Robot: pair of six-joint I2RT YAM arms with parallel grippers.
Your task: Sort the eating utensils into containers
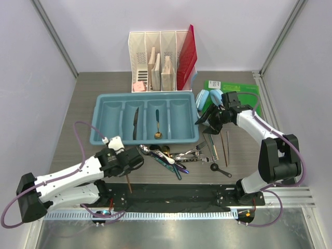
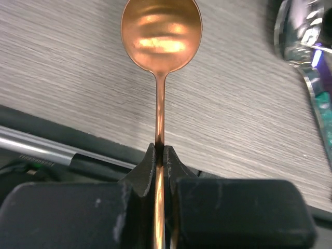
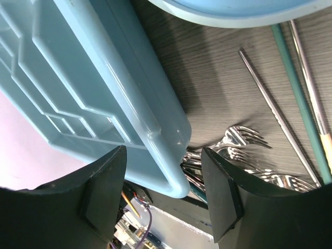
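A copper spoon (image 2: 162, 36) is pinched by its thin handle in my left gripper, which is shut on it; the bowl points away from the fingers. From above, that handle (image 1: 128, 184) pokes out below the left gripper. The blue divided tray (image 1: 95, 116) has a dark knife (image 1: 135, 123) in its second compartment and a gold-bowled utensil (image 1: 157, 124) in the third. Forks (image 1: 194, 156), spoons and other utensils lie jumbled below the tray. My right gripper stands part open by the tray's right corner, nothing between its fingers.
A white rack (image 1: 137, 52) with a red panel (image 1: 188, 57) stands behind the tray. Thin sticks (image 1: 226, 148) and a black spoon (image 1: 220, 169) lie on the right. Blue rounded items (image 1: 202, 99) rest near the green sheet (image 1: 244, 91).
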